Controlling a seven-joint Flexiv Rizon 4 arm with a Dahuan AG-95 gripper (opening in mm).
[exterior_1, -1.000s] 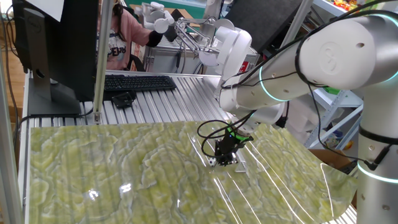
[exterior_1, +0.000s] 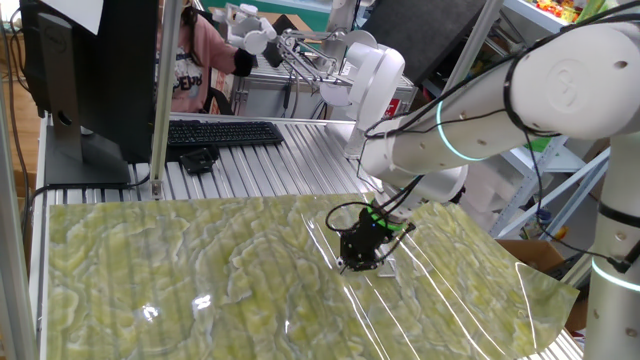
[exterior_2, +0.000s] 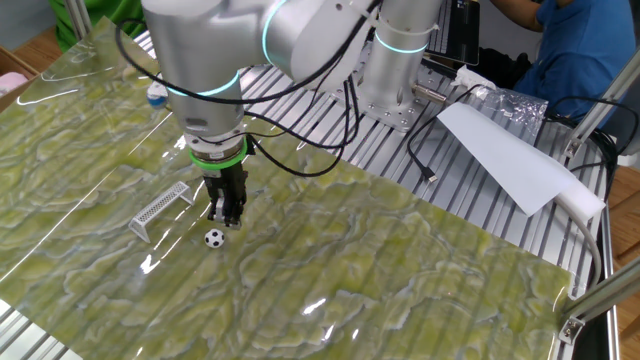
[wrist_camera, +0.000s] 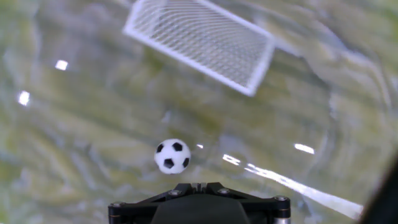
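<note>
A small black-and-white soccer ball rests on the green marbled tabletop. In the wrist view the ball lies just ahead of the fingertips and a little to their left, apart from them. My black gripper hangs low over the table close to the ball; in the wrist view the gripper has its tips together and nothing shows between them. A white toy goal with a mesh back stands beyond the ball. In exterior view 1 the gripper covers part of the goal.
Wide bare stretches of the shiny tabletop surround the ball and goal. A keyboard and monitor stand behind it on the ribbed metal table. A loose cable and a white sheet lie near the arm's base.
In exterior view 1 the gripper has come slightly lower in the picture and stands more upright. The upper arm has shifted right. The ball, visible beside the gripper earlier, is now hard to make out there.
</note>
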